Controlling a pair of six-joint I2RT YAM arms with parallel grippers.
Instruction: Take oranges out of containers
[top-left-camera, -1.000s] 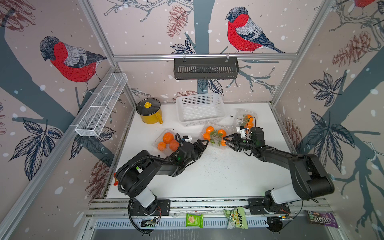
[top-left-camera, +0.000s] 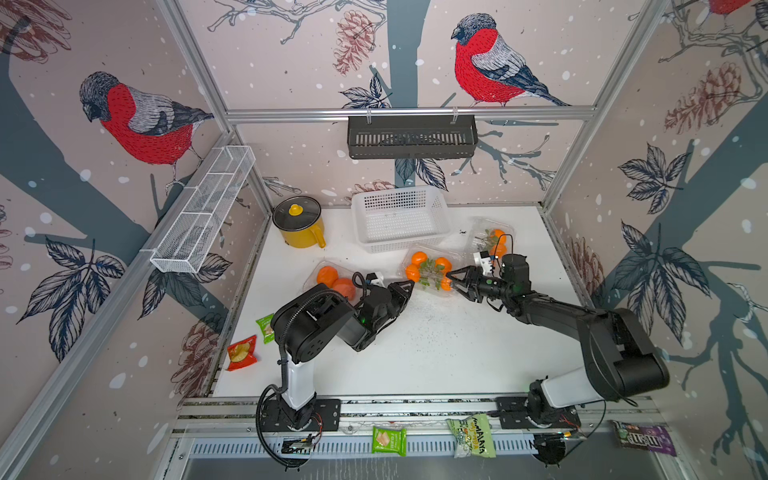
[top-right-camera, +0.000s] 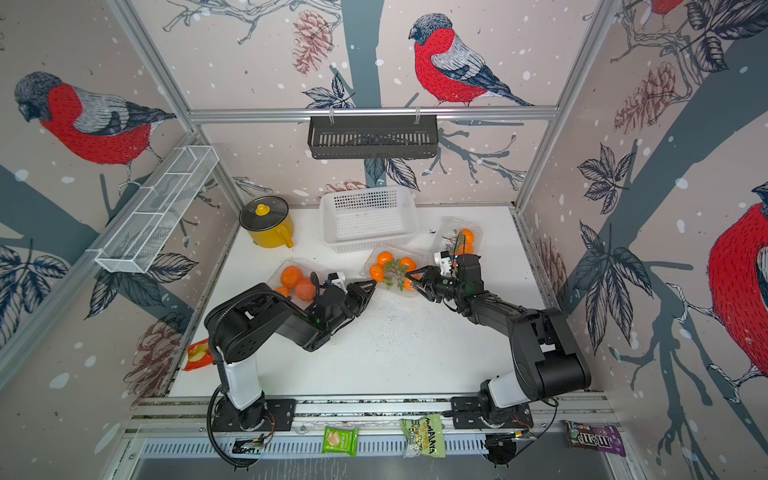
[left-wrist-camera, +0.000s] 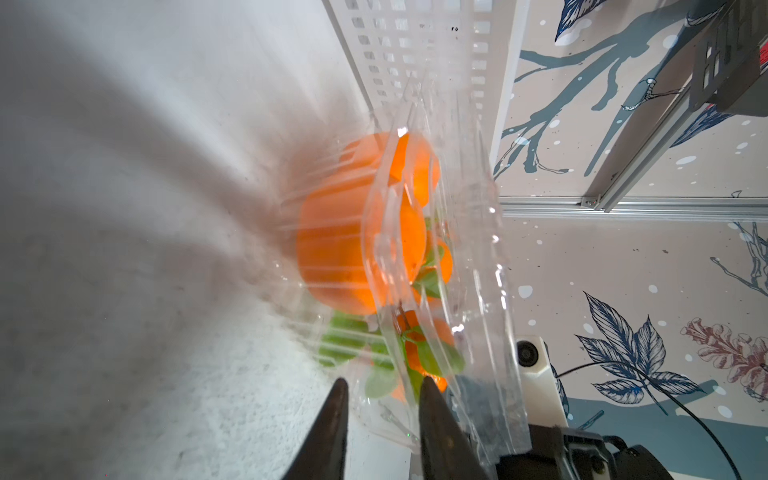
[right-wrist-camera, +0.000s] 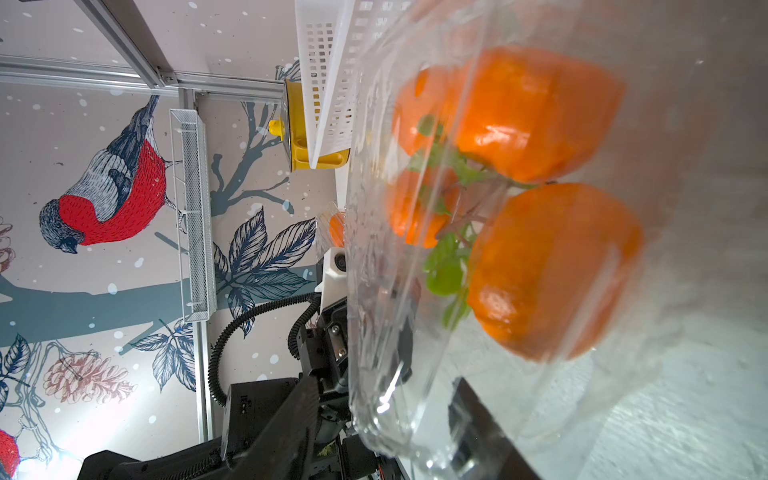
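Note:
A clear container (left-wrist-camera: 488, 320) with several oranges (left-wrist-camera: 344, 240) and green leaves stands at the table's middle. My right gripper is shut on its clear wall at the right front corner. At the container's left side, my left gripper has its fingers parted, tips close to the near edge; whether they touch it is unclear. A second clear container (top-left-camera: 308, 281) with oranges (top-left-camera: 326, 274) lies left, partly hidden behind my left arm. At the back right a third container (top-left-camera: 477, 225) also holds oranges (top-left-camera: 499, 249) and leaves.
Behind the middle container stands an empty white basket (top-left-camera: 364, 240). A yellow pot (top-left-camera: 300, 232) is at the back left. Snack packets, one red (top-left-camera: 241, 353), lie at the left edge. The front middle of the table is free.
My left arm's elbow has swung up and to the right, while its gripper has barely shifted. The left container has slid slightly left. My right arm and the middle container look still.

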